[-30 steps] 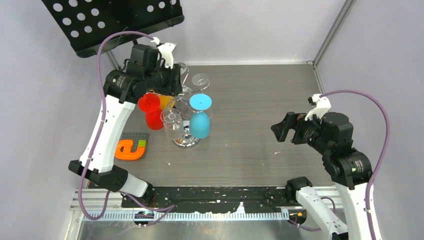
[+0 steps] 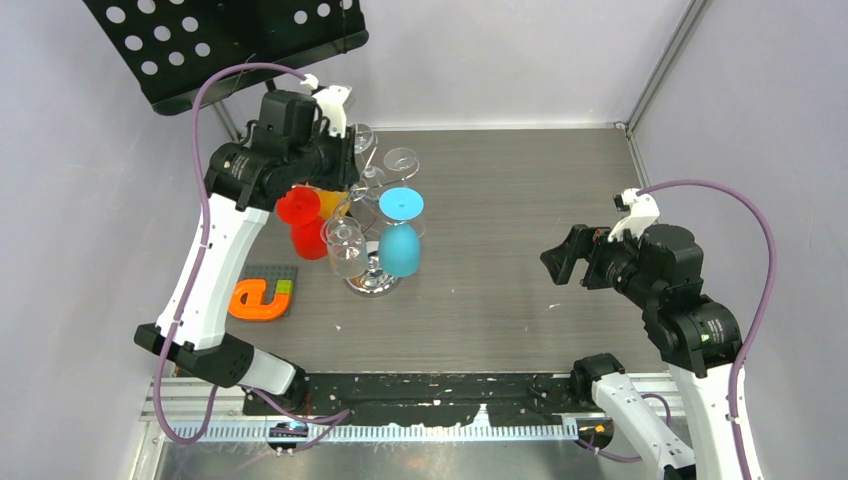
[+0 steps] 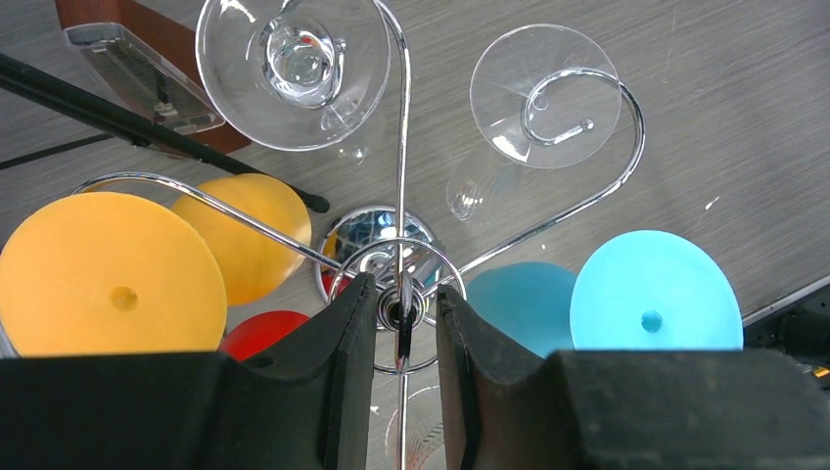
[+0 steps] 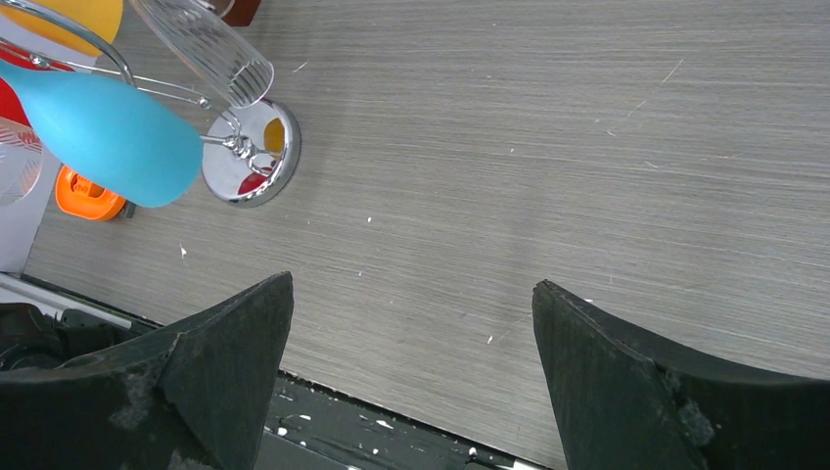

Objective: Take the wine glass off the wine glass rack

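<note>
The chrome wine glass rack holds inverted glasses: clear, red, yellow and blue. My left gripper is above the rack's top, its fingers part open either side of the central wire; whether they grip it is unclear. In the left wrist view, clear glass bases sit on the wire arms beyond the fingers. My right gripper stands open over bare table, right of the rack, with nothing between its fingers.
An orange toy on a grey plate lies left front of the rack. A black perforated stand overhangs the back left. The table's middle and right are clear.
The left arm has shifted very slightly in the top view. The rack and glasses look unchanged, but the right arm has also shifted very slightly.
</note>
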